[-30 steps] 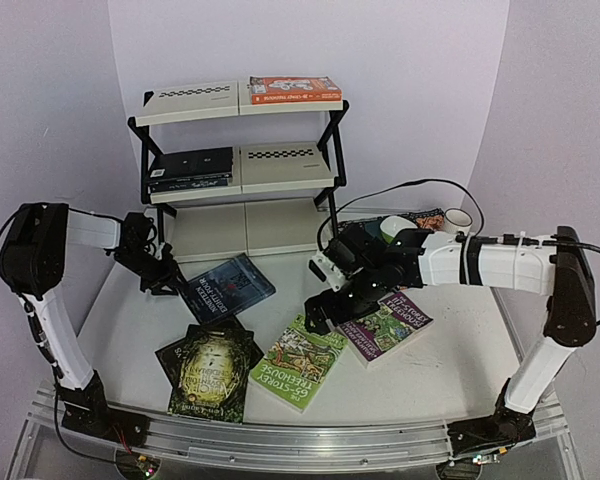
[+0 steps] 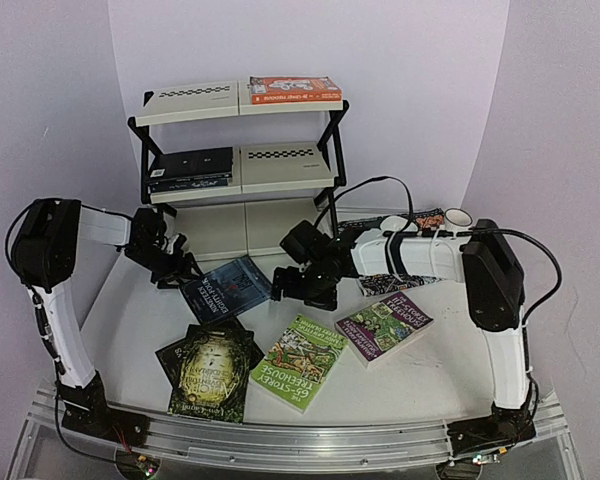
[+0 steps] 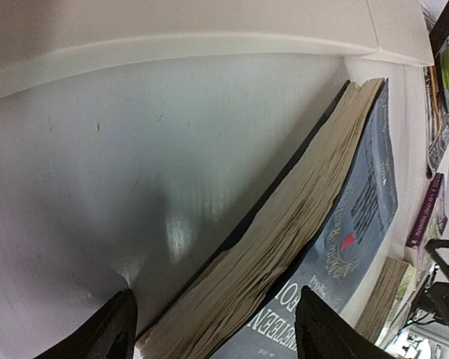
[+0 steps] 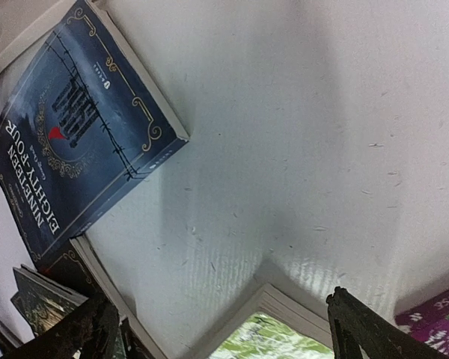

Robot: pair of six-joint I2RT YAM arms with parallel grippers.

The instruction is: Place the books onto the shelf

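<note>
The dark blue Nineteen Eighty-Four book [image 2: 230, 292] [image 4: 86, 127] lies before the shelf. My left gripper [image 2: 180, 272] is part open at its left end, fingertips either side of the page edge. My right gripper [image 2: 305, 288] hangs open just right of it, nothing between its fingers. A pile of dark and gold-green books [image 2: 210, 375] lies at the front left, the green 65-Storey Treehouse book [image 2: 298, 365] at the front centre, the purple 117-Storey book [image 2: 385, 325] to its right.
The three-tier shelf [image 2: 280, 170] holds dark books [image 2: 190, 165] on the middle tier and an orange book [image 2: 295, 88] on top. Patterned items and cups [image 2: 458, 218] stand at the back right. The far left and front right of the table are clear.
My right gripper has moved left and back from above the green book toward the blue book. My left gripper has shifted slightly at the blue book's left end.
</note>
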